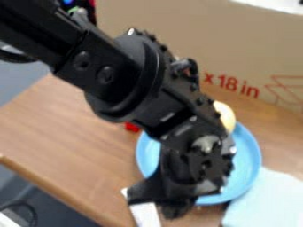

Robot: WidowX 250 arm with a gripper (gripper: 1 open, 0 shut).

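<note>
My black gripper (178, 195) hangs over the near side of a light blue plate (236, 182) on the wooden table; its fingertips are dark and partly hidden, so whether they hold anything cannot be told. A pale yellow round item (226, 115) shows at the plate's back, mostly behind the arm. A small red object (131, 127) peeks out left of the arm. A white strip-like item (143, 213) lies below the gripper.
A cardboard box (213, 44) stands behind the table. A pale cloth (267, 204) lies at the front right. The table's left part (66, 133) is bare, with its edge and grey floor beyond.
</note>
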